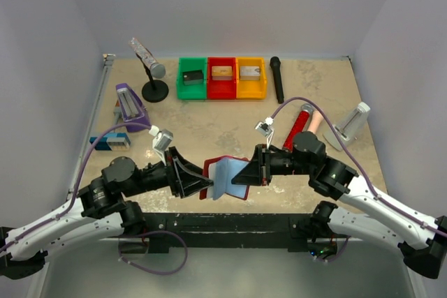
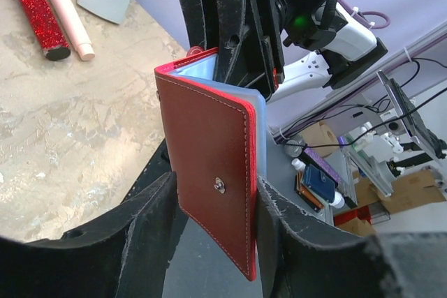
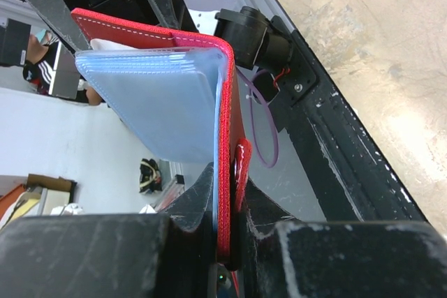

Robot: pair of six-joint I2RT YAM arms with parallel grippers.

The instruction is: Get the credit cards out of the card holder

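The card holder (image 1: 235, 172), reddish-brown with red edging and clear bluish sleeves, is held up open above the front of the table. My right gripper is shut on its folded red-edged side. My left gripper is part open at the other side of the holder. Its fingers stand apart, with the brown cover (image 2: 209, 151) and its small metal snap showing between and beyond them. In the right wrist view a bluish clear sleeve (image 3: 157, 99) faces the camera, with a white edge behind it. I cannot make out separate cards.
Green (image 1: 184, 93), red (image 1: 221, 94) and yellow (image 1: 251, 94) bins stand at the back, each holding a small item. A microphone (image 1: 277, 78), a red glittery tube (image 1: 297, 129) and a metronome (image 1: 351, 124) are to the right. The table's middle is clear.
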